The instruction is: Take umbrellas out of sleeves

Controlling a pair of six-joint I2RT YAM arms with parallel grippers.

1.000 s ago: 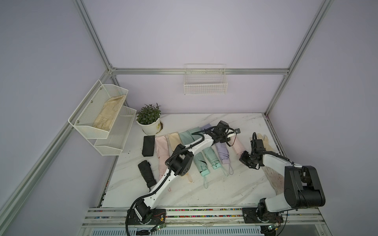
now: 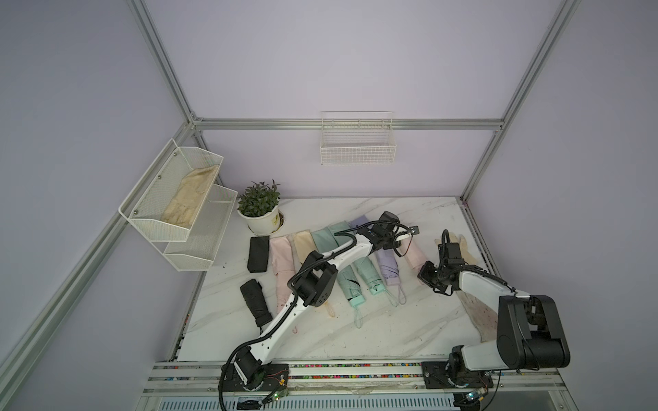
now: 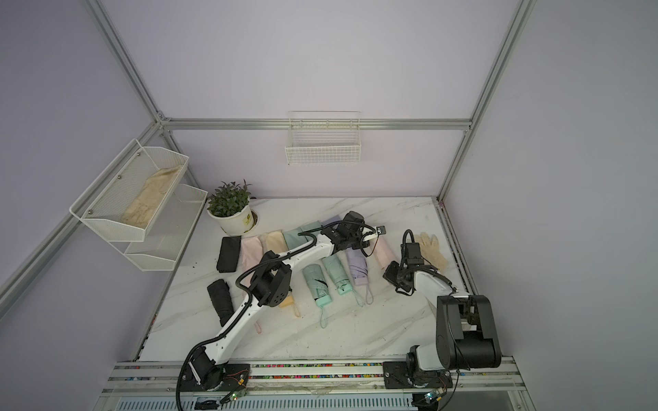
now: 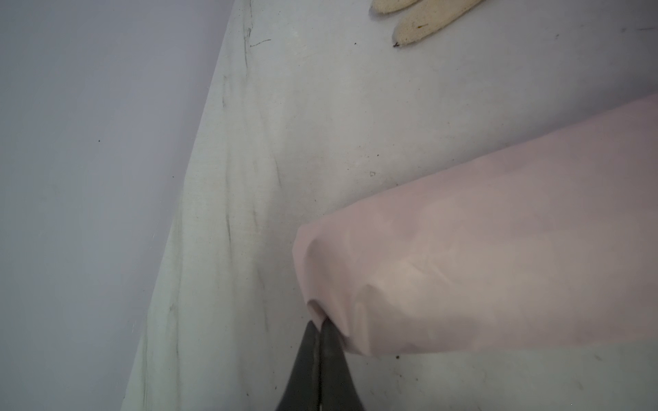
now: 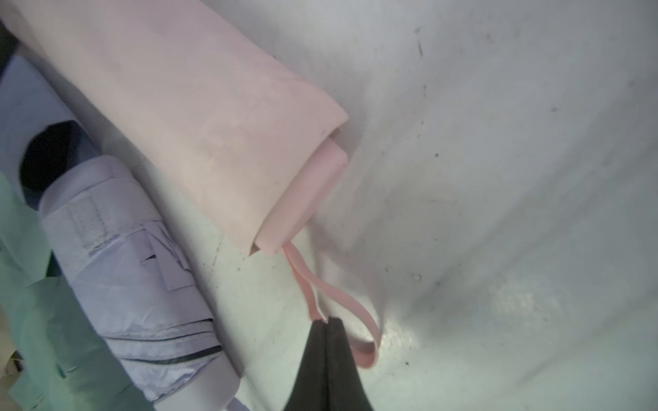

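Observation:
A pink sleeve [image 2: 413, 254] lies at the right end of the umbrella row, its umbrella still inside. In the left wrist view my left gripper is shut on a gathered corner at the closed end of this sleeve [image 4: 493, 246]. At the open end, the umbrella's pink handle end [image 5: 305, 195] pokes slightly out of the sleeve [image 5: 198, 116]. A thin pink wrist strap [image 5: 342, 298] loops from it to my right gripper, whose shut fingertips appear to pinch one strand. The lilac umbrella [image 5: 130, 267] lies alongside.
Several more umbrellas, such as the mint one [image 2: 370, 275], fill the row leftward, partly under my left arm. A black umbrella [image 2: 255, 302] and black pouch [image 2: 258, 254] lie far left, near the potted plant [image 2: 260, 209]. Cream gloves [image 3: 430, 248] lie right. The front middle table is bare.
My right forearm has swung slightly right and down, while its gripper has barely shifted. The left arm and the pink sleeve look unmoved.

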